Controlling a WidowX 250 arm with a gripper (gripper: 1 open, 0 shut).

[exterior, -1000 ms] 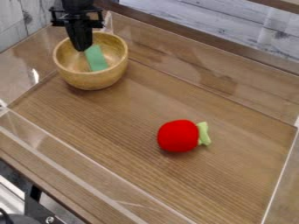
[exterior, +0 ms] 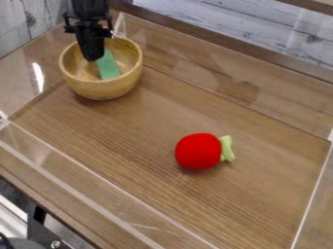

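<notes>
My black gripper (exterior: pixel 92 49) reaches down from the top edge at the upper left, shut, over a yellow bowl (exterior: pixel 104 88). A green object (exterior: pixel 107 66) lies inside the bowl just beside the fingertips; nothing clearly shows between the fingers. A red round object (exterior: pixel 198 151) with a pale green part at its right side lies on the wooden table toward the lower right.
The wooden table (exterior: pixel 221 73) is clear across the middle and right except for the red object. A grey wall borders the top left, and black cabling shows at the bottom left corner.
The gripper has shifted slightly over the last second at the bowl; the bowl and the red object look nearly unchanged.
</notes>
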